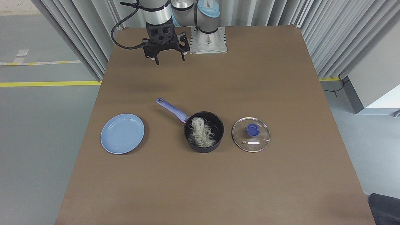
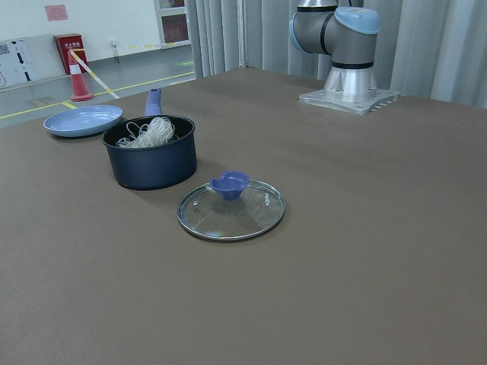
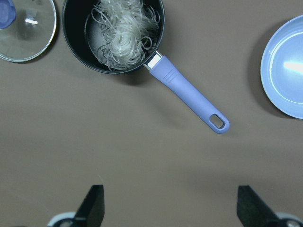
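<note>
A dark saucepan [image 1: 221, 131] with a lilac handle [image 1: 168, 107] stands mid-table, holding white noodles [image 1: 201, 133]. To its right in the front view lies a glass lid [image 1: 251, 140] with a blue knob; to its left, a light blue plate [image 1: 122, 133]. My gripper [image 1: 170, 60] hangs open over the back of the table, well behind the pan; in the wrist view its two fingertips [image 3: 97, 191] frame bare tabletop, with nothing between them.
The brown table [image 1: 210, 187] is otherwise clear, with free room in front and to the right. The robot's base plate [image 1: 208, 48] sits at the back edge, before grey curtains.
</note>
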